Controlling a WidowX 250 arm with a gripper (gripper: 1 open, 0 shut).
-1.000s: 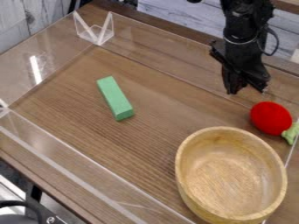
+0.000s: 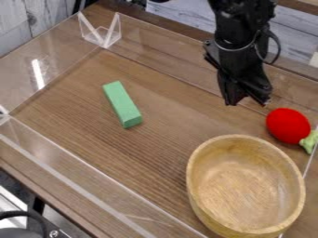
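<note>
My black gripper (image 2: 233,93) hangs over the upper middle-right of the wooden table, shut, with nothing visible between its fingers. To its lower right lies a red round object (image 2: 287,126), with a light green item (image 2: 311,136) partly showing beside it at the edge of the view. A green rectangular block (image 2: 122,104) lies to the left. A large pale tan bowl (image 2: 244,224) sits at the lower right, below the gripper.
A clear plastic object (image 2: 100,28) stands at the top left. The middle and left of the table (image 2: 112,167) are mostly bare. A black cable lies at the bottom left.
My gripper has moved left and toward the camera, away from the spot above the red object. The objects on the table have not moved.
</note>
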